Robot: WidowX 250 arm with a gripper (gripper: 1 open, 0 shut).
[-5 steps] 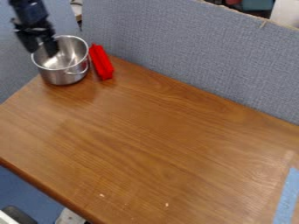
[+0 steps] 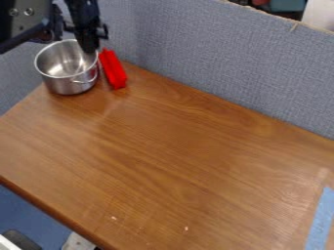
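Note:
A steel pot (image 2: 65, 73) stands at the back left corner of the wooden table (image 2: 170, 166). Right beside it, on its right, lies a red object (image 2: 113, 69), long and narrow. My black gripper (image 2: 88, 45) is over the pot's back right rim, near the top of the red object. Its fingertips are dark and small in this view; I cannot make out whether anything is between them.
Grey padded walls (image 2: 222, 68) line the back and left. The middle and right of the table are clear. A light blue strip (image 2: 317, 220) lies at the right edge.
My gripper has moved right, from over the pot's left side to its back right rim. The pot and red object look unmoved.

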